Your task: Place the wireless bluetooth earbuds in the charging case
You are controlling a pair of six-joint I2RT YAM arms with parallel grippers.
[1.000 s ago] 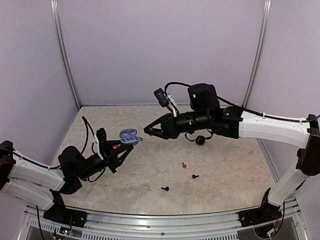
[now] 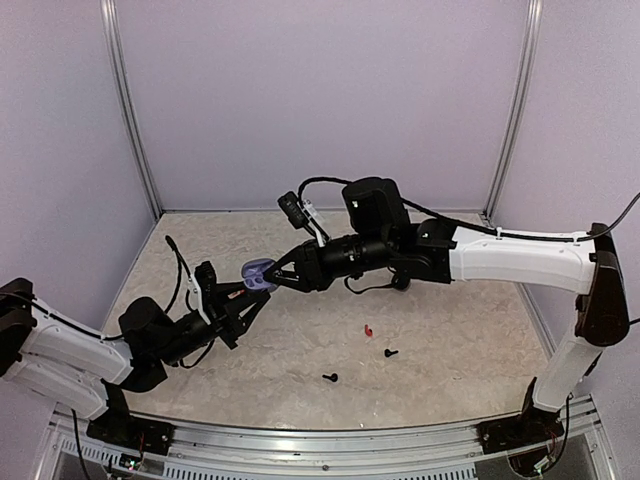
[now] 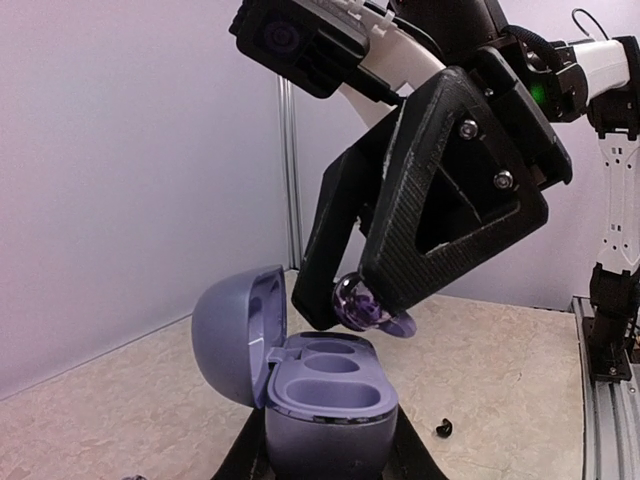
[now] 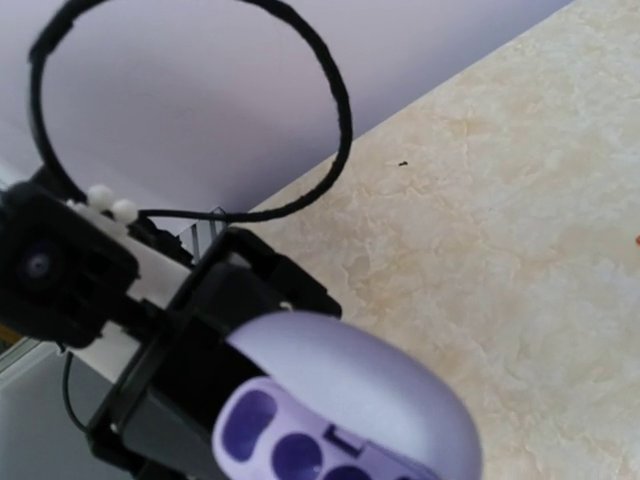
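The lilac charging case [image 3: 330,430] has its lid [image 3: 232,340] raised and its wells facing up. My left gripper [image 2: 255,295] is shut on the case's lower part. In the left wrist view, a shiny purple earbud [image 3: 362,305] sits at the fingertips of my right gripper [image 2: 277,273], beside and above the case's far wells. It appears outside the wells; whether the fingers [image 3: 440,190] grip it is unclear. The right wrist view shows the case's lid and several wells, but neither the earbud nor the right fingertips.
On the table lie a red earbud [image 2: 368,330] and two black earbuds, one [image 2: 390,352] to the right and one [image 2: 330,377] nearer the front. The front of the table is otherwise clear; a black round object lies on the right, further back. Walls enclose the back and sides.
My right gripper has moved left and down towards the case, the purple earbud staying at its fingertips. My left arm has barely moved.
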